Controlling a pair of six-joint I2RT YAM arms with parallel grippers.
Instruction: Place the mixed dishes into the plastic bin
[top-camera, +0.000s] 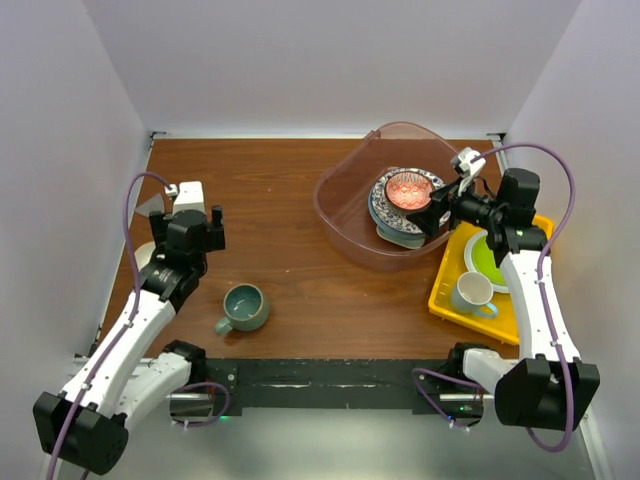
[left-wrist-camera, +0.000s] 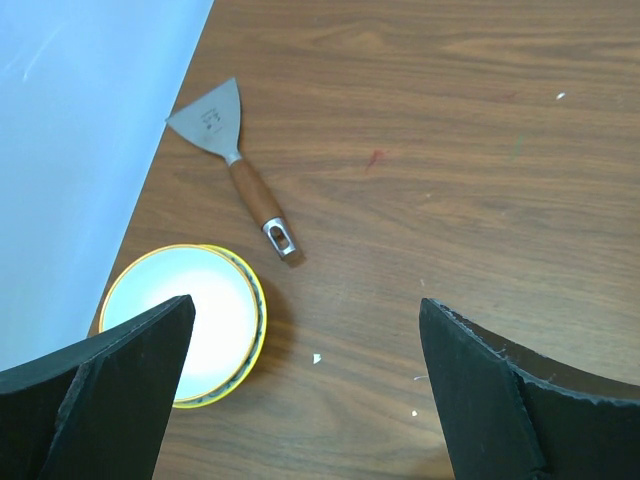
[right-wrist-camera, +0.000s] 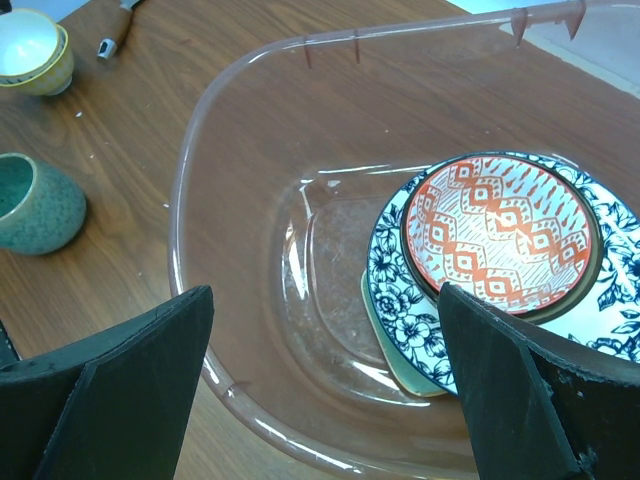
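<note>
The clear plastic bin (top-camera: 350, 200) holds stacked plates (right-wrist-camera: 390, 280) with an orange-patterned bowl (right-wrist-camera: 497, 225) on top. My right gripper (top-camera: 430, 210) is open over the bin. My left gripper stands open on the left of the table, above stacked white bowls (left-wrist-camera: 180, 315) and near a scraper with a wooden handle (left-wrist-camera: 255, 195), with nothing between its fingers. A teal mug (top-camera: 245, 306) sits toward the front left.
A yellow tray (top-camera: 443, 300) at the right holds a green plate (top-camera: 485, 255) and a pale mug (top-camera: 472, 291). The middle and back left of the table are mostly clear.
</note>
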